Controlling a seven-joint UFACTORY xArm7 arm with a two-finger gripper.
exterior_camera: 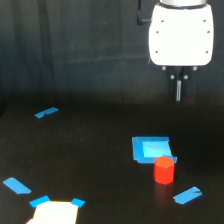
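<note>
A red block (164, 170) stands on the dark table, at the front right corner of a blue taped square (138, 150), and overlaps that corner in this view. The square's middle is a lighter blue (157, 149). High at the upper right is my gripper (179, 97), under its white hand (181, 36) and well above the block. Only one narrow grey shape shows where its fingers are, so its opening cannot be made out. Nothing is seen hanging from it.
At the bottom left, a cream-coloured patch (55, 214) with blue tape at its corners is cut by the frame edge. Blue tape strips lie at the far left (46, 112), near left (16, 186) and right (187, 196). The table between is clear.
</note>
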